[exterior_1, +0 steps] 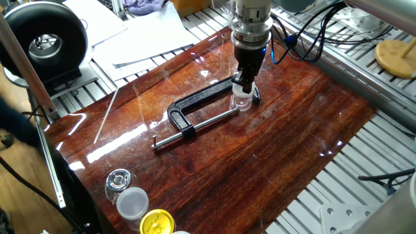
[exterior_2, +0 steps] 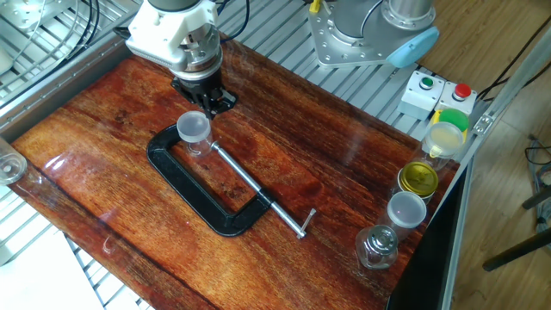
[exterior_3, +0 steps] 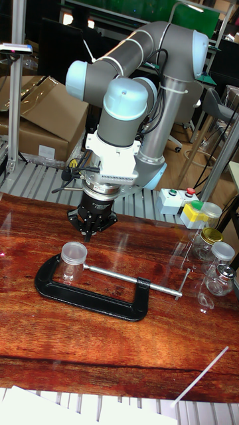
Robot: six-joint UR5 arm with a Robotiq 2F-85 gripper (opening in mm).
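A clear jar with a frosted white lid (exterior_2: 195, 127) stands upright within the frame of a black C-clamp (exterior_2: 185, 186), near the end of the clamp's screw (exterior_3: 113, 273). The clamp lies flat on the brown wooden board. My black gripper (exterior_3: 89, 236) points down close beside the jar, on the robot-base side. In exterior view 1 it overlaps the jar (exterior_1: 242, 103) and covers part of the lid. The other two views show the lid uncovered, with no fingers around it. How far apart the fingers are is not clear in any view.
Several other jars stand in a row at the board's edge, among them a gold-lidded one (exterior_2: 419, 179), a white-lidded one (exterior_2: 406, 209) and a silver-topped one (exterior_2: 377, 247). A thin white stick (exterior_1: 106, 116) lies beyond the clamp. Much of the board is bare.
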